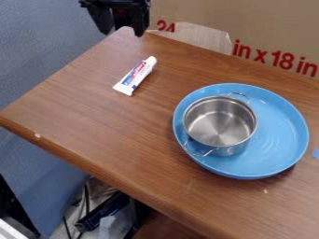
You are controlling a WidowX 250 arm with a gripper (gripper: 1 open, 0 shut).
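Note:
My gripper is at the top left edge of the view, dark and partly cut off, high above the back-left corner of the wooden table; whether it is open or shut is unclear. A white toothpaste tube with red and blue print lies on the table, below and right of the gripper. A steel pot with wire handles stands on a blue plate at the right.
A cardboard box with red lettering stands along the back. The table's left edge drops away to a grey-blue panel and some bags and cables below. The table's middle and front are clear.

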